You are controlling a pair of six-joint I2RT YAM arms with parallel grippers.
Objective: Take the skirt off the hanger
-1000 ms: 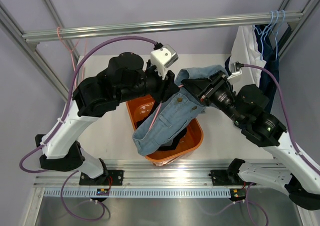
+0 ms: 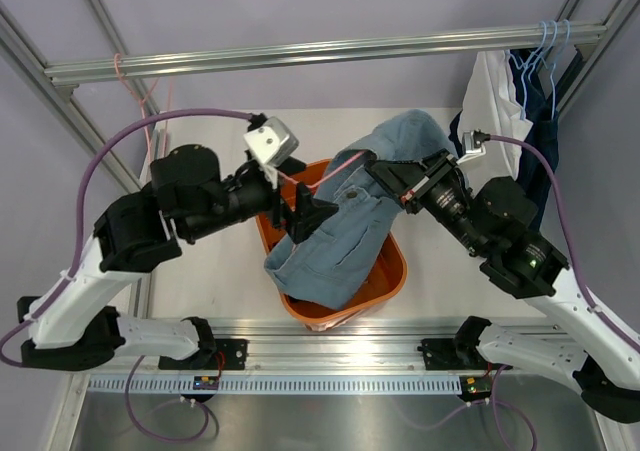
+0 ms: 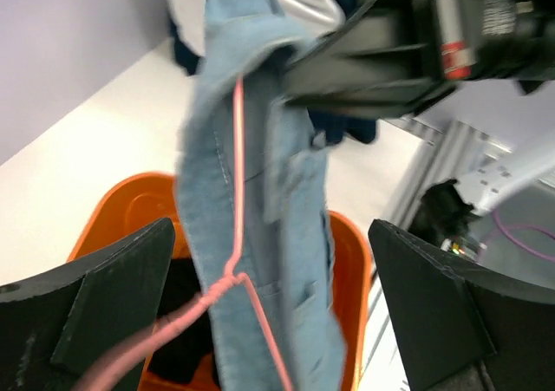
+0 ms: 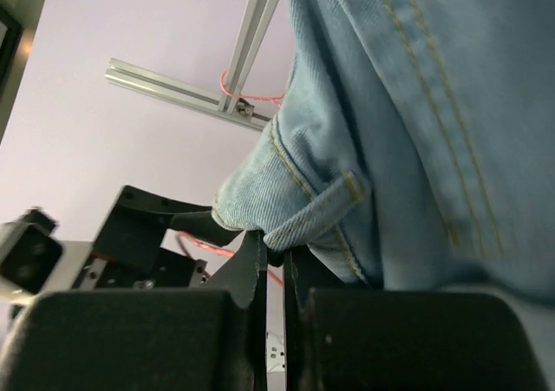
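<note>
A light blue denim skirt (image 2: 340,241) hangs over the orange basket (image 2: 390,281); my right gripper (image 2: 385,171) is shut on its upper part, which fills much of the right wrist view as folded waistband (image 4: 416,131). A pink hanger (image 3: 238,166) runs from the skirt toward my left gripper (image 2: 295,206), crossing the space between its widely open fingers in the left wrist view. Whether the hanger touches those fingers I cannot tell.
A metal rail (image 2: 330,53) spans the back, with pink hangers (image 2: 135,101) at left and white and dark garments (image 2: 485,111) on blue hangers at right. Dark cloth lies inside the basket.
My left gripper has moved left and toward the front, away from my right gripper, with more of the skirt and hanger showing between them. The right gripper has barely moved.
</note>
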